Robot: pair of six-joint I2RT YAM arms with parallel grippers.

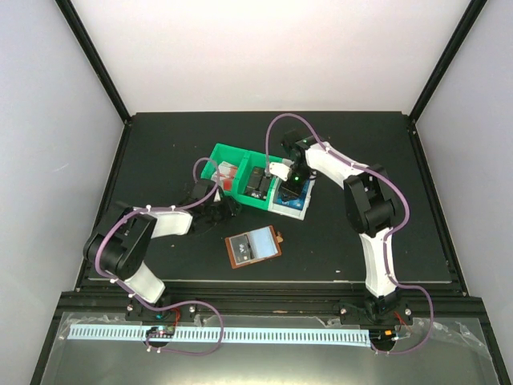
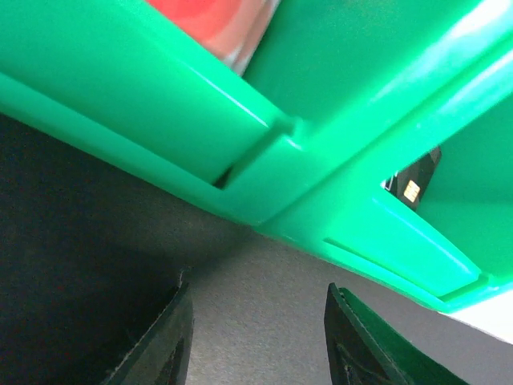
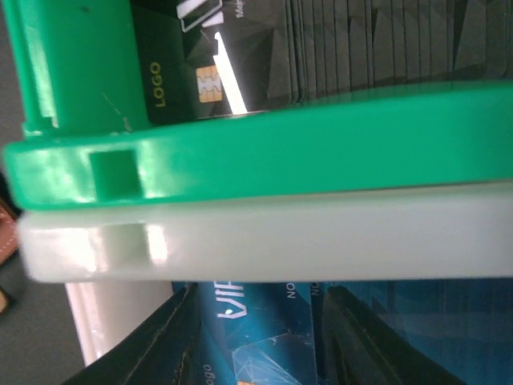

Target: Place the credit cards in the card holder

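Observation:
Blue credit cards (image 3: 260, 329) stand in the white bin (image 1: 289, 213) at the right end of a row of bins. Over them my right gripper is part open, its fingers apart above the cards. Black cards (image 1: 257, 184) fill the middle green bin, and red-and-white cards (image 1: 225, 174) the left one. In front of the green bins' (image 2: 264, 192) outer wall, my left gripper holds its fingers apart with bare table between them. Nearer the front lies the brown card holder (image 1: 253, 246), with a dark card and a pale clear panel showing.
A snap tab (image 1: 279, 237) sticks out at the holder's right edge. Bin walls rise close to both grippers. The black table (image 1: 337, 257) is clear around the holder and to its right.

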